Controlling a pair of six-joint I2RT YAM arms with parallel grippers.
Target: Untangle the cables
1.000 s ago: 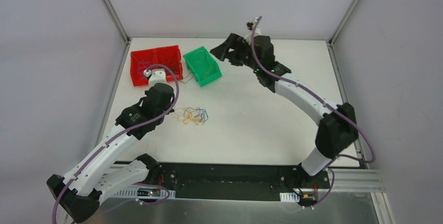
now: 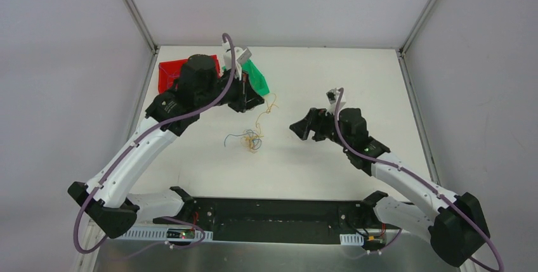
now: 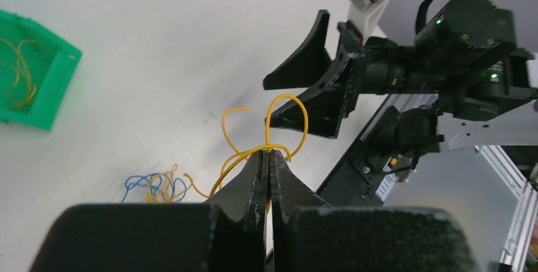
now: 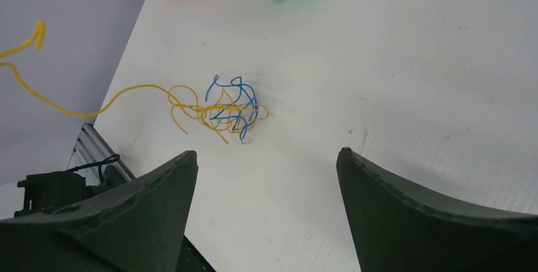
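My left gripper, raised in the top view near the green bin, is shut on a yellow cable (image 3: 304, 120), whose loops stand above its fingertips in the left wrist view. That cable trails down to a tangle of yellow and blue cables (image 2: 252, 142) on the white table. In the right wrist view the tangle (image 4: 231, 110) lies ahead of my right gripper, which stands open and empty to the right of it in the top view (image 2: 296, 130).
A red bin (image 2: 169, 72) stands at the back left, partly hidden by the left arm. The green bin (image 3: 54, 88), with yellow cable inside, is beside it. The table's right half (image 2: 380, 75) is mostly clear apart from the right arm.
My left gripper has risen and moved right and back, drawing yellow cable up from the tangle. My right gripper has come forward from the back of the table toward the near side.
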